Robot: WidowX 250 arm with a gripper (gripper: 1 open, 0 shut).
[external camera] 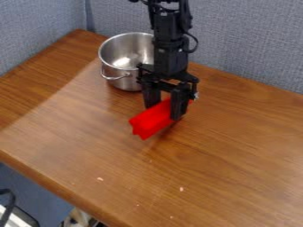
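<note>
A red elongated block (153, 121) lies low over the wooden table (236, 160), tilted diagonally. My black gripper (165, 101) is shut on it from above, the fingers at the block's upper right part. Whether the block touches the table is hard to tell. Just behind and left of the gripper stands a steel pot (119, 64) with a wire handle, partly hidden by the arm.
Padded grey-blue walls (249, 49) border the table at the back and left. The table's front and right areas are clear. Cables and white hardware show beyond the near left edge.
</note>
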